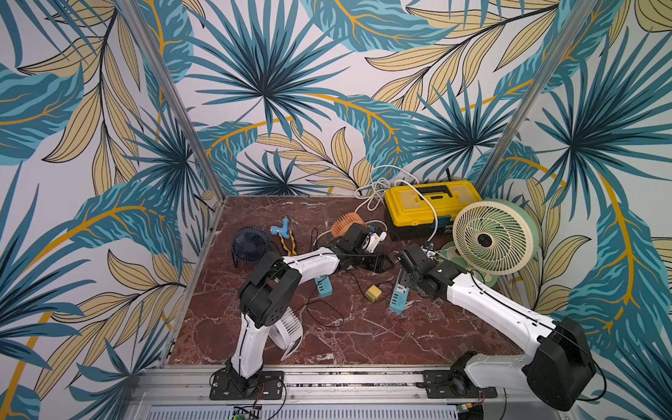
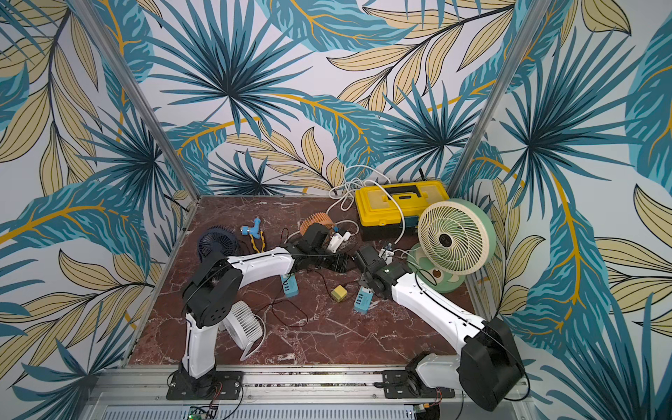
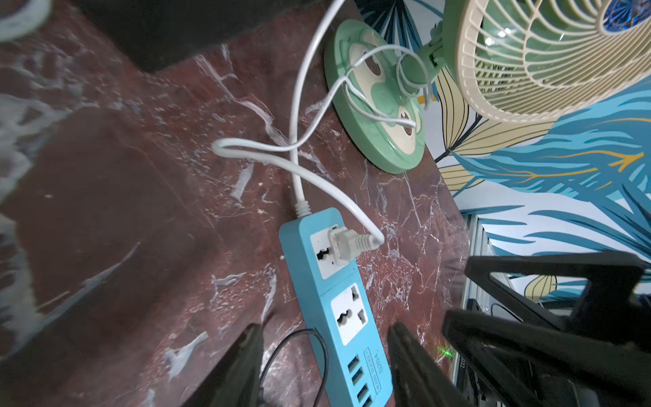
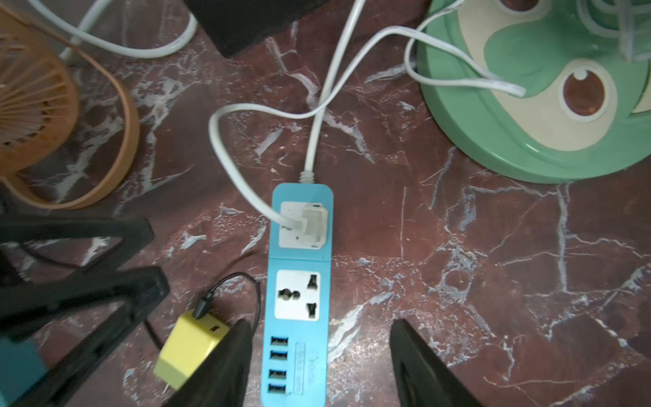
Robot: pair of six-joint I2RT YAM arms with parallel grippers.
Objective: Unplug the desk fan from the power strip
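Note:
The light-blue power strip [image 4: 296, 268] lies on the table with a white plug [image 4: 314, 227] seated in its top socket. From that plug a white cable [image 4: 234, 169] loops up toward the green fan's base [image 4: 495, 122]. The green desk fan [image 1: 493, 238] stands at the right. My right gripper is open above the strip, nothing between its fingers. My left gripper is also open and empty, to the left of the strip; in its view the plug [image 3: 347, 244] sits ahead of the fingertips.
A yellow toolbox [image 1: 430, 203] stands behind, with coiled white cable beside it. A yellow cube [image 4: 192, 346] with a black cord lies left of the strip. Another blue strip [image 1: 323, 285], an orange fan [image 4: 34, 101] and a white fan [image 1: 285, 329] are further left. Both grippers are close together.

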